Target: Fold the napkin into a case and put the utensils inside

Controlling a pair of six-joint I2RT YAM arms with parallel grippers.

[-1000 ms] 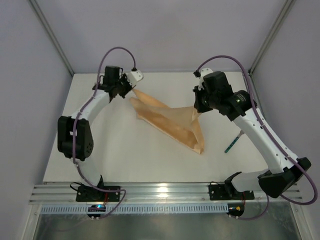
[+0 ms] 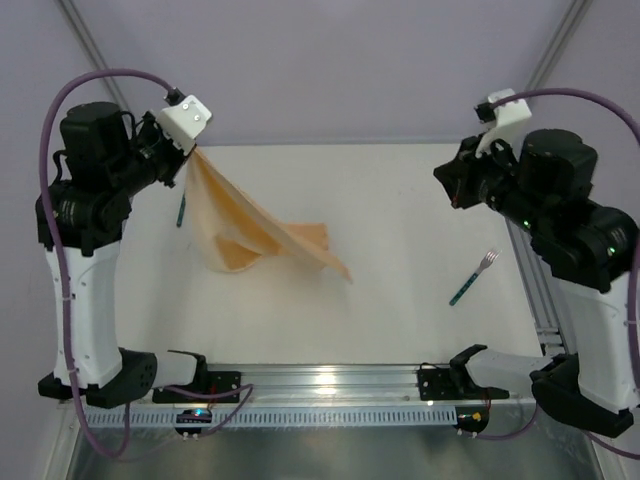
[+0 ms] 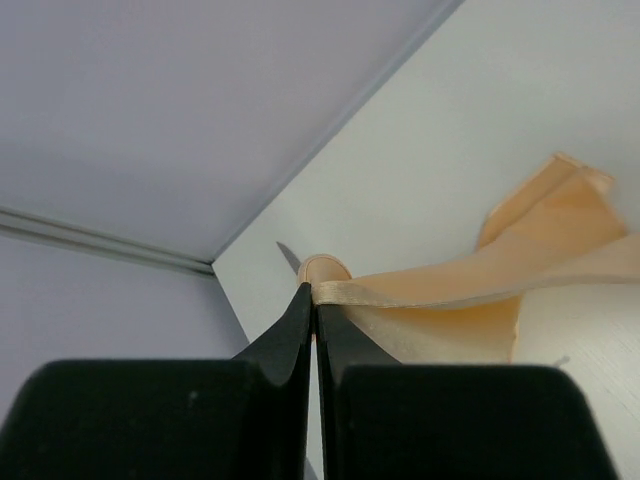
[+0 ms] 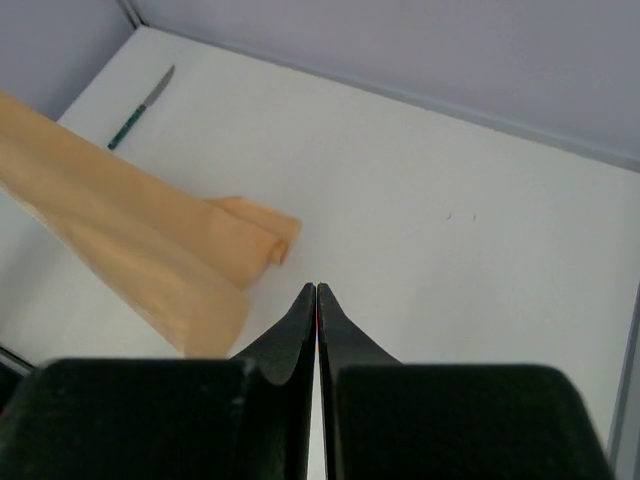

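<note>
The peach napkin hangs by a corner from my left gripper, which is shut on it, raised at the left of the top view. The rest of it droops folded onto the table. My right gripper is raised on the right, shut, with no cloth visible at its fingers and the napkin apart from it. A knife with a teal handle lies at the left, partly hidden in the top view. A fork with a teal handle lies at the right.
The white table is clear in its middle right and front. Grey walls border the back and sides, and a metal rail runs along the front edge.
The napkin was stretched between both grippers; its right end has come free and fallen. My left gripper moved left in the last second, the right one rightward.
</note>
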